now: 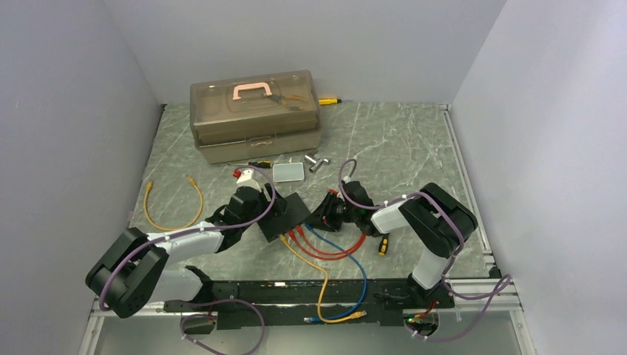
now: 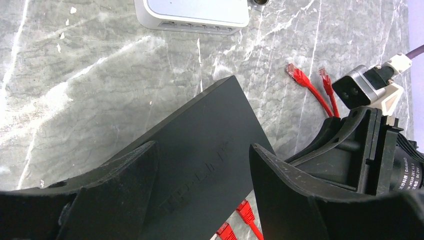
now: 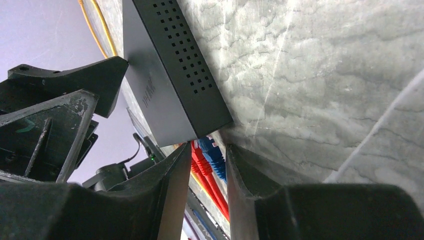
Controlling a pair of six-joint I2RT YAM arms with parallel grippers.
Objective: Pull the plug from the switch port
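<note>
The black switch (image 1: pixel 287 217) lies flat at the middle of the table, with yellow, red and blue plugs along its front edge. My left gripper is open over the switch body, its fingers (image 2: pixel 117 175) apart on either side, nothing clamped. At the switch's right front corner, my right gripper stands part open. The blue plug (image 3: pixel 211 152) is still in its port and shows between those fingers, with a red plug (image 3: pixel 199 160) close by on the left side. Whether either fingertip touches the blue plug, I cannot tell.
A small white box (image 1: pixel 288 172) and metal fittings (image 1: pixel 316 162) lie behind the switch. The brown toolbox (image 1: pixel 255 144) stands further back. A loose yellow cable (image 1: pixel 174 226) is at left, a screwdriver (image 1: pixel 383 245) at right. Cables (image 1: pixel 323 285) run over the front edge.
</note>
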